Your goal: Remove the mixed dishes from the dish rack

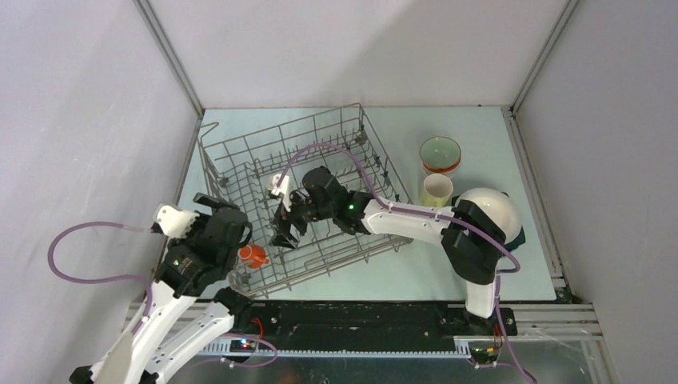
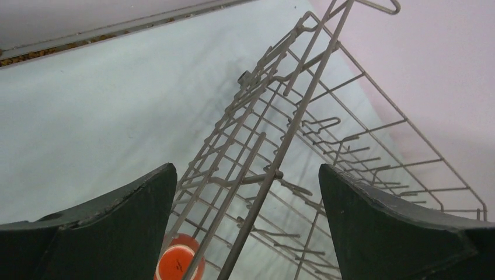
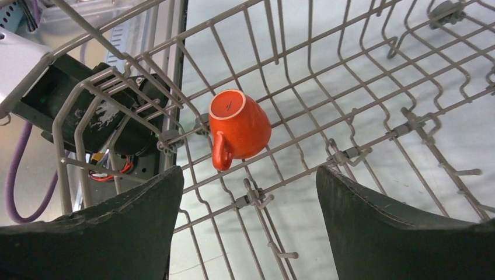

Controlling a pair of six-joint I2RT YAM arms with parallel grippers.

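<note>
An orange mug (image 1: 253, 255) lies tipped in the front left corner of the wire dish rack (image 1: 320, 264). In the right wrist view, that mug (image 3: 244, 125) has its handle pointing down and its base toward the camera, with rack wires around it. My right gripper hangs over the rack, apart from the mug and to its right; its fingers stand apart with nothing between them. My left gripper is open above the rack's left side, holding nothing. Low in the left wrist view the mug (image 2: 176, 263) shows partly behind wires.
Outside the rack on the right stand stacked bowls (image 1: 440, 154), a yellowish cup (image 1: 436, 190) and a white rounded dish (image 1: 489, 212), partly covered by my right arm. Rack wires rise at the left side. The table's front right (image 1: 448, 276) is clear.
</note>
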